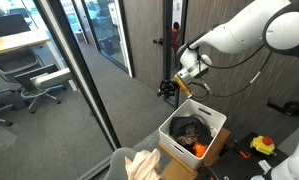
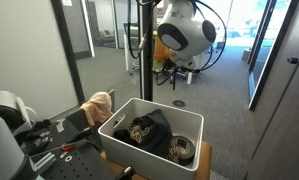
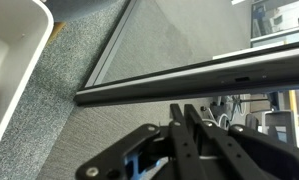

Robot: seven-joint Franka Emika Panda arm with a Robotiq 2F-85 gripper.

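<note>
My gripper [image 1: 167, 91] hangs in the air beyond the white box, well clear of its rim. In the wrist view the dark fingers of the gripper stand close together, shut; whether anything sits between them cannot be made out. Exterior view 2 shows the gripper [image 2: 172, 76] small and dark above the far side of the white box [image 2: 155, 164]. Inside that open-topped box lie a crumpled black cloth [image 2: 163, 131] and some brownish items, one of them a round piece [image 2: 180, 150] near the right wall.
A pale beige cloth [image 1: 143, 165] lies at the front edge of exterior view 1. Beside the box is a wooden surface [image 1: 176, 152]. A dark upright post [image 2: 147, 55] stands near the arm. Grey carpet [image 1: 99, 80] spreads openly beyond, with chairs farther off.
</note>
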